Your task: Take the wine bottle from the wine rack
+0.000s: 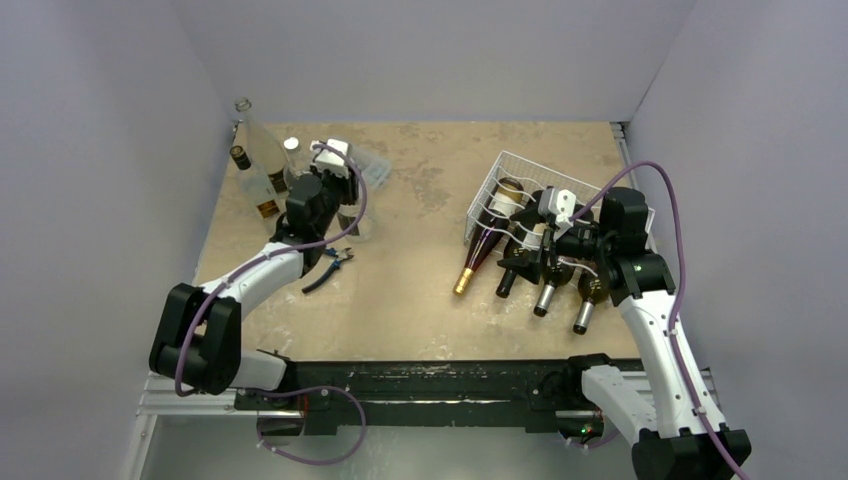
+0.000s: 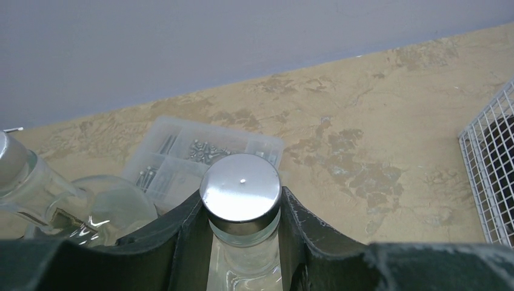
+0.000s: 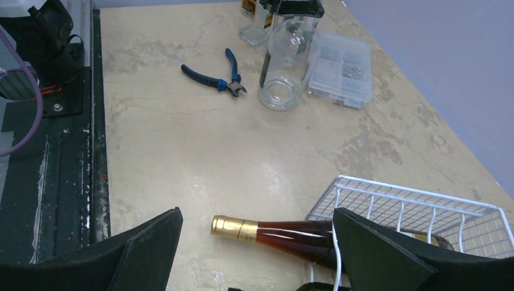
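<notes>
On the right of the table, a white wire rack (image 1: 545,170) holds several wine bottles lying with their necks toward the front. The leftmost wine bottle (image 1: 485,240) has a gold-foiled neck. My right gripper is open above the rack's front, with that bottle's neck showing beyond the gap between its fingers. Over on the left, my left gripper is shut on the neck of a clear glass bottle (image 3: 285,66), just under its silver cap. That bottle is upright; whether its base touches the table I cannot tell.
Several clear bottles (image 1: 262,160) stand at the back left, close to the left gripper. A plastic parts box (image 3: 340,70) lies behind it, and blue-handled pliers (image 3: 218,79) lie in front. The middle of the table is bare.
</notes>
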